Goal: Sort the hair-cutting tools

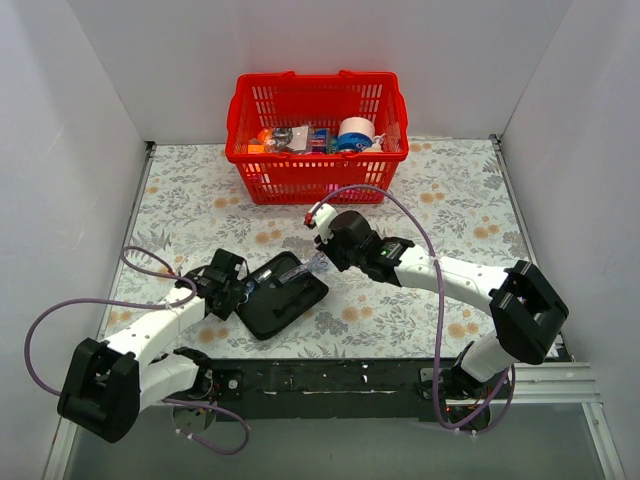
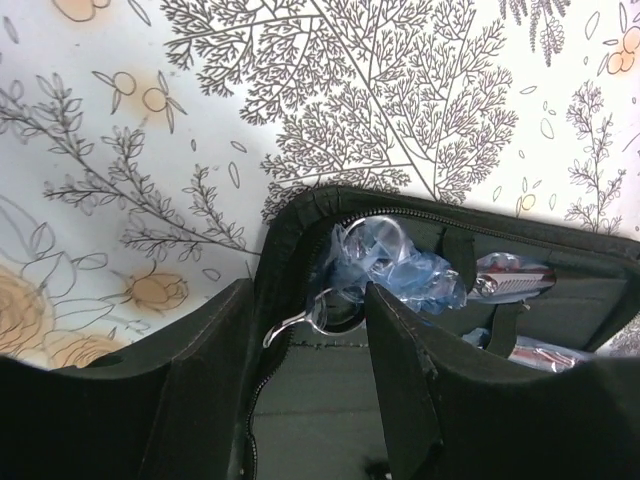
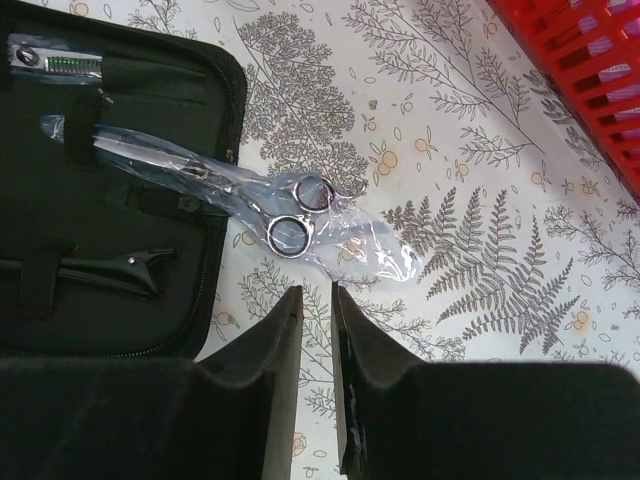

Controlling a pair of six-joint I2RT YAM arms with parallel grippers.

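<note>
The open black case (image 1: 285,310) lies on the patterned mat, holding bagged scissors and other tools under straps. My left gripper is over its left end, fingers parted around scissors in a blue bag (image 2: 410,275); whether they touch is unclear. A second pair of scissors (image 3: 288,235) in clear plastic lies in a strap, handles overhanging the case onto the mat. Black clips (image 3: 110,270) and a razor (image 3: 55,60) also sit in straps. My right gripper is shut above the mat beside the case, with nothing visible between its fingertips.
A red basket (image 1: 310,175) with assorted items stands at the back. The mat (image 1: 450,200) is clear on the right and at the back left. Walls border the area.
</note>
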